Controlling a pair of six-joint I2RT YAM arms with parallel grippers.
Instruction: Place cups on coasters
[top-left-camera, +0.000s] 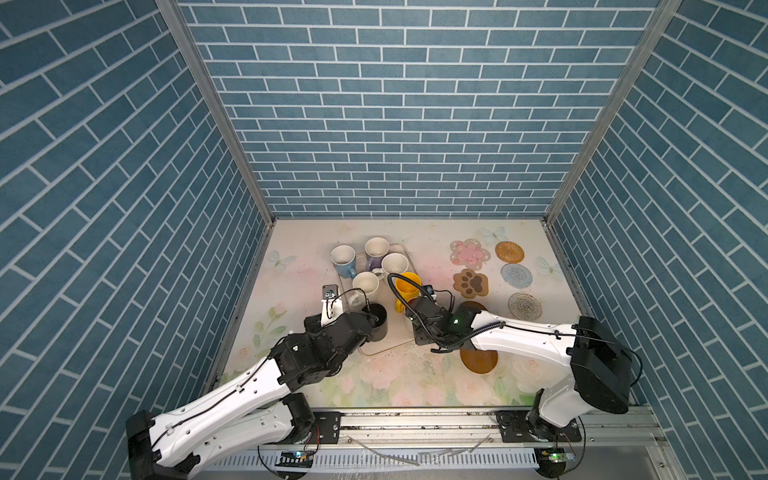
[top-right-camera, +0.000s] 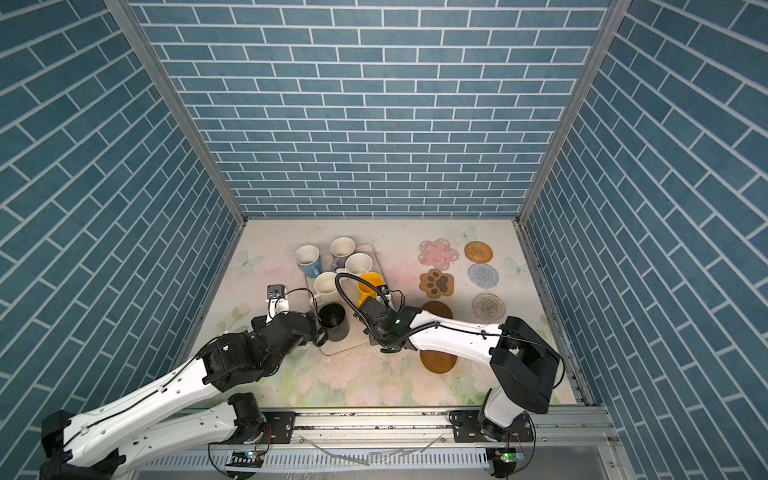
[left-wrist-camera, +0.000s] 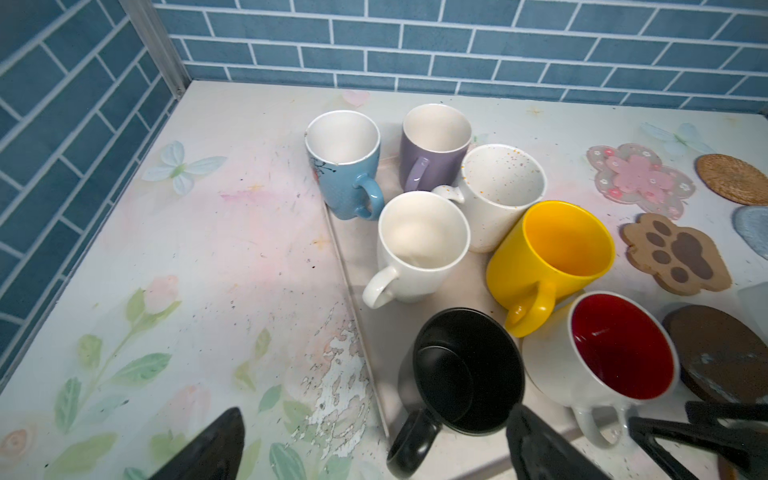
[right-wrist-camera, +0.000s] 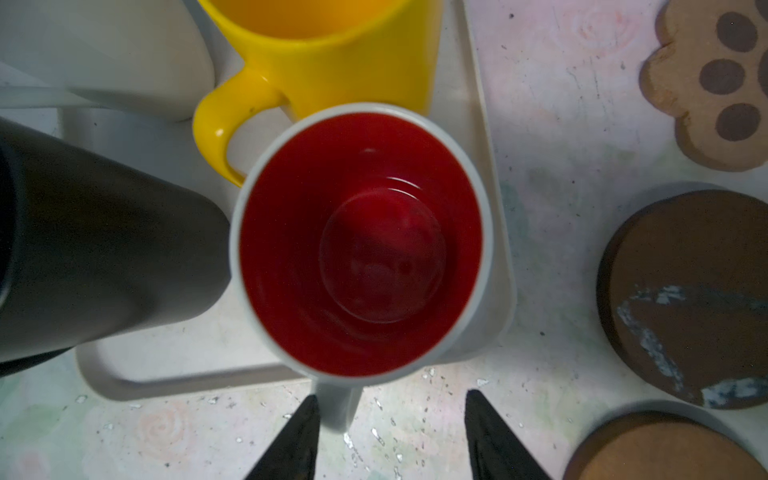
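A tray (left-wrist-camera: 352, 304) on the left-centre holds several mugs: blue, purple, white, speckled, yellow (left-wrist-camera: 550, 252), black (left-wrist-camera: 448, 376) and a white mug with red inside (left-wrist-camera: 600, 352). In the right wrist view, my open right gripper is just above the red-lined mug (right-wrist-camera: 360, 248), one finger by its handle, nothing held. My open left gripper is left of and above the black mug, empty. Coasters lie to the right, including a paw (left-wrist-camera: 678, 252), a pink flower (left-wrist-camera: 640, 180), a dark brown disc (right-wrist-camera: 688, 296) and a lighter brown disc (top-left-camera: 478, 361).
Smaller round coasters (top-left-camera: 517, 275) stand along the right side of the table. The left side (top-left-camera: 272, 320) is free apart from my left arm. Tiled walls enclose the back and both sides.
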